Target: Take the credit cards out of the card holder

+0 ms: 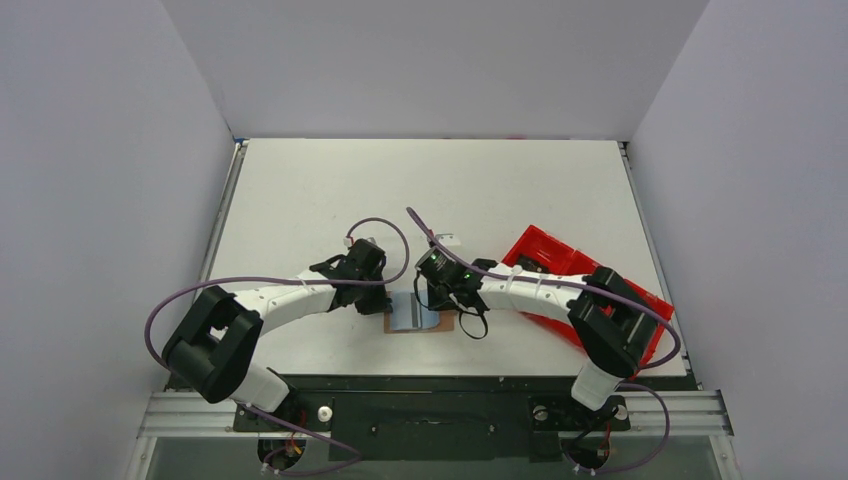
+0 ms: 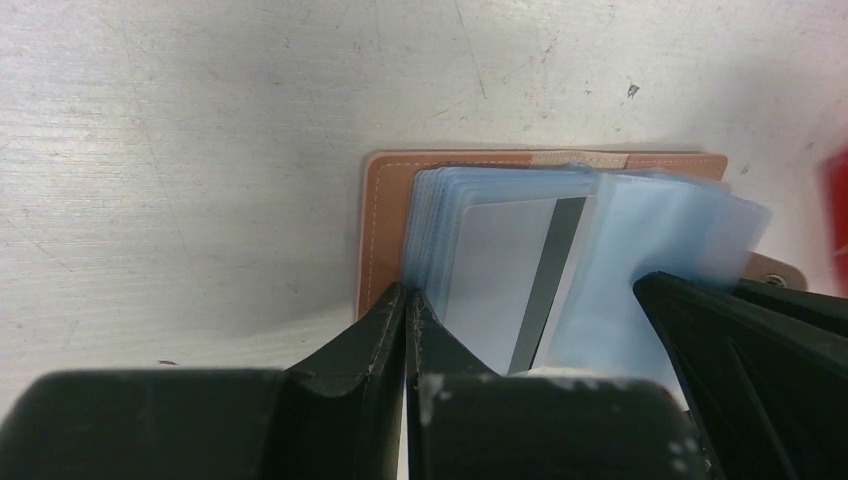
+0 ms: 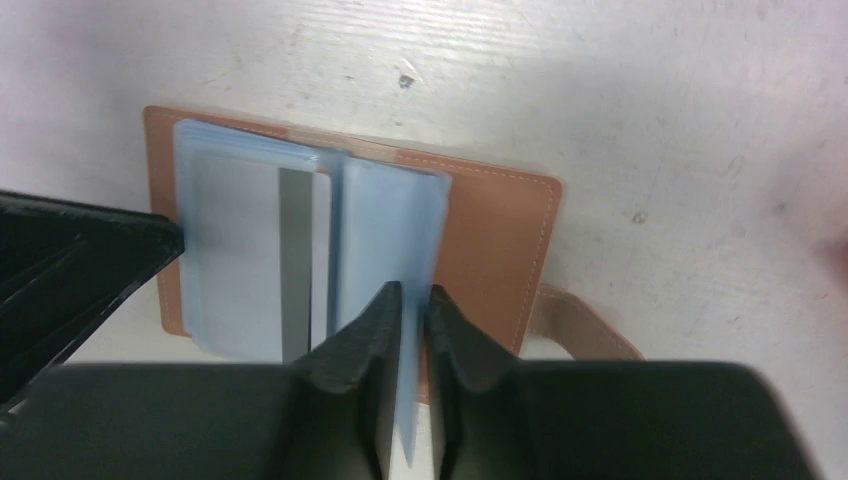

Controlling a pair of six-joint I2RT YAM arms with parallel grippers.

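The brown card holder (image 1: 448,314) lies opened flat near the table's front, its pale blue clear sleeves (image 3: 385,230) fanned over it. A white card (image 3: 235,230) with a dark grey stripe sits inside a sleeve. My left gripper is shut at the left edge of the sleeves, nothing seen between its fingers. My right gripper is part open, its narrow gap straddling the free edge of a raised sleeve. Whether both fingers touch that sleeve is hard to tell. Both arms partly cover the holder in the top view.
On the right of the table stands a red tray (image 1: 545,243) with a dark object inside, under my right arm. A brown strap with a snap (image 2: 775,270) extends from the holder's right side. The back and left of the table are clear.
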